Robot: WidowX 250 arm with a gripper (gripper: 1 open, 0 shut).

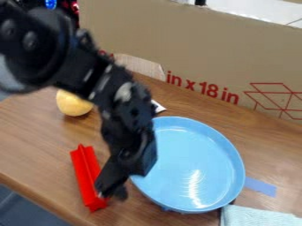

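A light blue plate (189, 163) rests on the wooden table at the centre right. A red bar-like object (87, 177) lies at the left front. My black gripper (109, 189) hangs low between them, blurred, its tip beside the red object and close to the plate's left edge. It is open; whether it touches either one is unclear.
A yellow round object (73, 103) sits behind the arm. A cardboard box (213, 53) stands along the back. Blue tape (262, 187) and a pale cloth (262, 217) are at the right front.
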